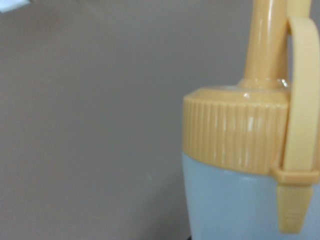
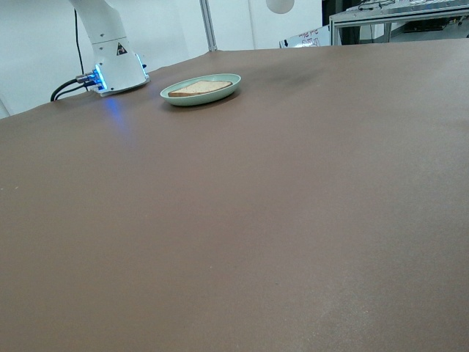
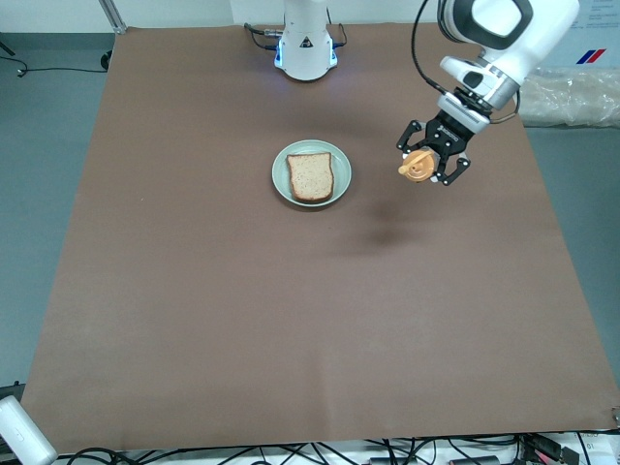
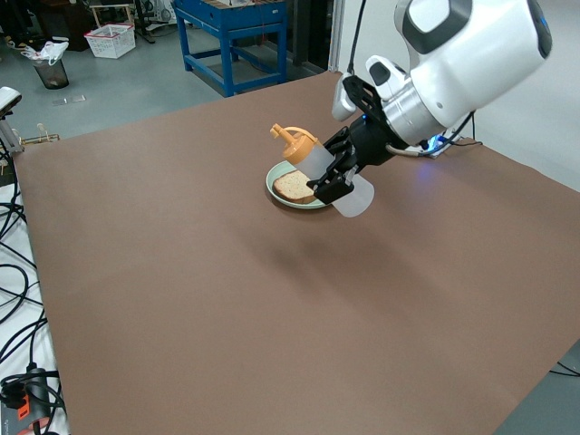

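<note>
My gripper (image 3: 433, 155) is shut on a squeeze bottle with an orange cap (image 4: 300, 144) and translucent body, held in the air to the right of the plate in the camera left view. The bottle's ribbed cap (image 1: 235, 130) and spout fill the right of the wrist view. A slice of bread (image 3: 310, 176) lies on a pale green plate (image 3: 280, 174) on the brown table (image 3: 291, 310). In the camera top view the bread (image 2: 201, 87) and plate are visible, while the gripper is out of frame.
The white robot base (image 3: 305, 48) with cables stands at the back of the table. Most of the tabletop around the plate is bare. Cables (image 4: 18, 326) run along one table edge, outside the work surface.
</note>
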